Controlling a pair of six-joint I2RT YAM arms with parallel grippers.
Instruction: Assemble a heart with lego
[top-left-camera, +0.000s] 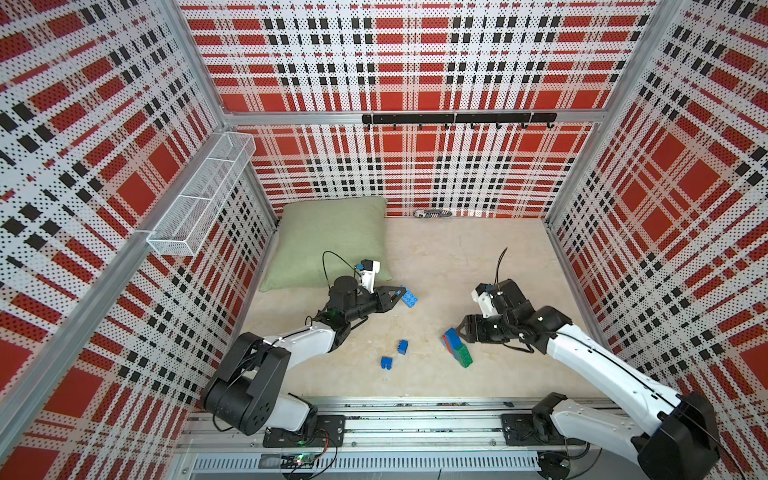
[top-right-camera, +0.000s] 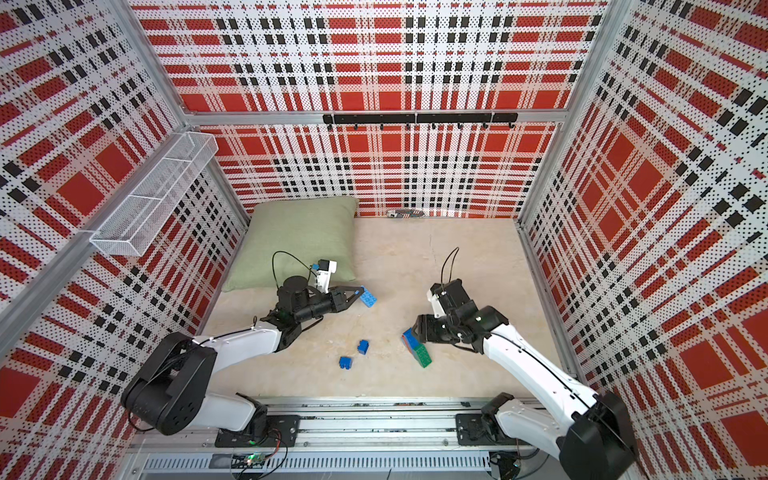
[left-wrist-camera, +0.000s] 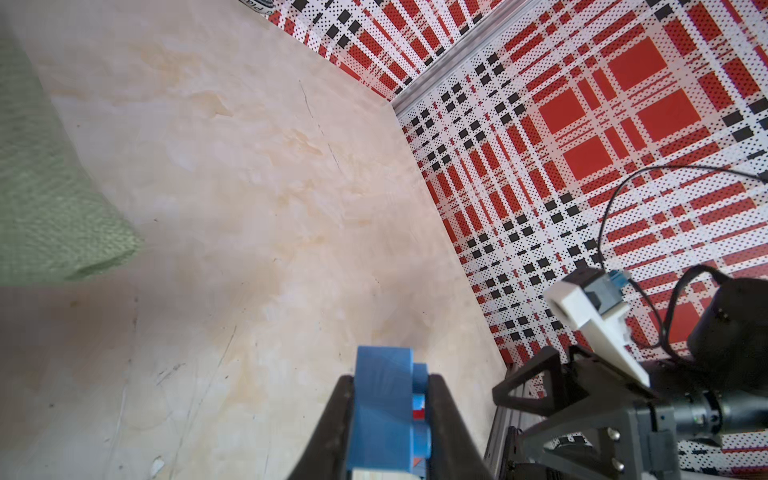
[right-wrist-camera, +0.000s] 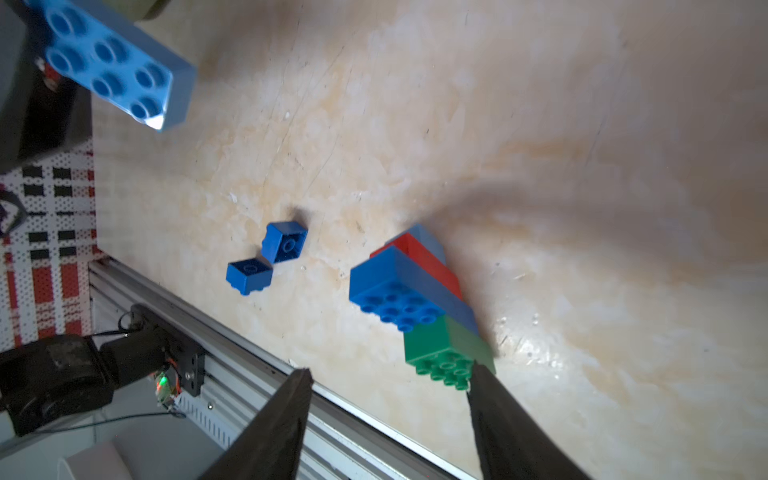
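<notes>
A light blue brick (right-wrist-camera: 120, 68) with studs is clasped by my left gripper, held above the table at the centre-left. In the left wrist view the brick's smooth side faces the camera, and a bit of red shows behind its edge. My right gripper is open, with no brick between its fingers. Below and ahead of it on the table lies a joined piece: a dark blue brick (right-wrist-camera: 408, 284), a red layer (right-wrist-camera: 428, 260), a lighter blue part (right-wrist-camera: 426, 238) and a green brick (right-wrist-camera: 449, 348). Two small blue bricks (right-wrist-camera: 284, 242) (right-wrist-camera: 249, 275) lie apart from it.
A green cushion (top-left-camera: 332, 240) fills the back left of the table. Against the rear wall lies a small dark object (top-left-camera: 433, 213). A wire basket (top-left-camera: 204, 196) hangs on the left wall. The table's right side and back are otherwise clear.
</notes>
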